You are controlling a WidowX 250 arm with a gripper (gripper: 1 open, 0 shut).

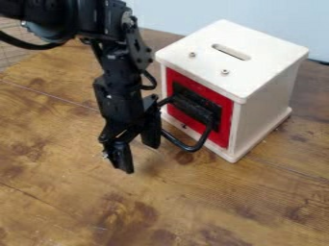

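A pale wooden box (241, 61) with a slot in its top stands at the right of the camera view, its left-facing side red (224, 130) with a black fitting (193, 101) on it. My black gripper (135, 146) hangs low over the table, left of the box and in front of it. Its fingers point down; whether they are open or shut is hard to make out, and I see no object held. A black cable loops from the arm's side toward the box.
The wooden table (77, 202) is clear to the left and in front. A white wall (295, 19) rises behind the box at the back right.
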